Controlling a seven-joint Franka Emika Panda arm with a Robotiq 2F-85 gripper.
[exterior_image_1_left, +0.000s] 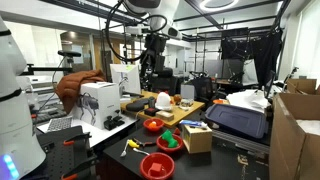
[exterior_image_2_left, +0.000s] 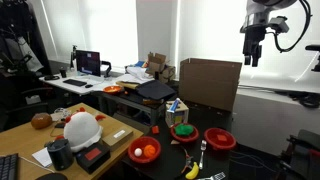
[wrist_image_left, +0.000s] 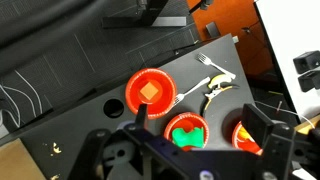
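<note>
High above the dark table, my gripper stands open, its dark fingers wide apart with nothing between them. It also appears in exterior view 1 and at the upper right of exterior view 2. Below it lie three red bowls. One bowl contains an orange block; another holds a green object. The third bowl, with small red and pale items inside, is partly hidden by a finger in the wrist view. A fork and a yellow-ended utensil lie near the bowls.
A small cardboard box with items on top stands behind the bowls. A large carton rises at the right edge. A wooden table carries a white helmet-like object and a kettle. Air around the gripper looks clear.
</note>
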